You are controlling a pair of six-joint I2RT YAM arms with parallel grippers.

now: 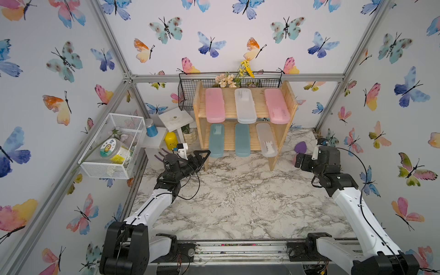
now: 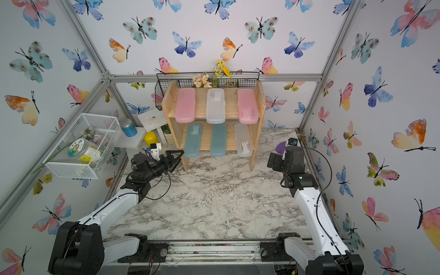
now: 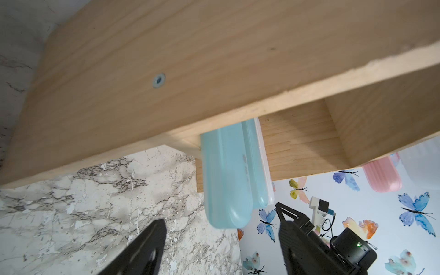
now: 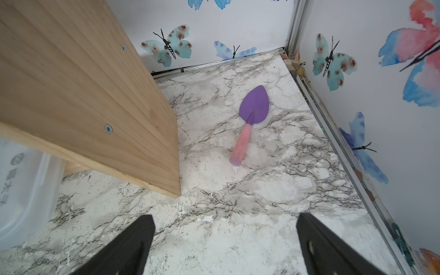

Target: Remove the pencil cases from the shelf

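On the upper board of the wooden shelf [image 1: 232, 139] lie two pink pencil cases [image 1: 215, 105] [image 1: 277, 106] with a white pencil case [image 1: 245, 106] between them. The lower board carries two teal pencil cases [image 1: 216, 140] [image 1: 242, 140] and a clear pencil case [image 1: 267, 139] at the right. All stick out past the front edge. My left gripper [image 1: 205, 156] stands open beside the shelf's left side; its wrist view shows the near teal case [image 3: 229, 183] ahead of the fingers [image 3: 146, 247], untouched. Right of the shelf, my right gripper is open and empty.
A purple trowel [image 4: 253, 107] lies on the marble table between the shelf's right side and the wall. On the left are a white wire basket [image 1: 114, 151], a yellow pot [image 1: 171, 140] and a small white stand [image 1: 176, 120]. The table in front is clear.
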